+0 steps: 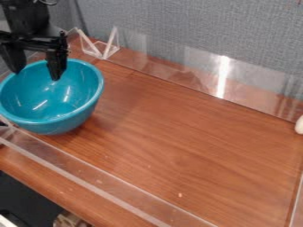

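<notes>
A large blue bowl (53,106) sits on the wooden table at the left. My black gripper (35,62) hangs over the bowl's back part, its fingers apart and pointing down, with nothing visible between them.
A clear plastic bracket (106,49) stands behind the bowl. The middle and right of the wooden table (190,151) are clear, bordered by clear low edges. A small white object (297,124) shows at the right edge, too cut off to identify.
</notes>
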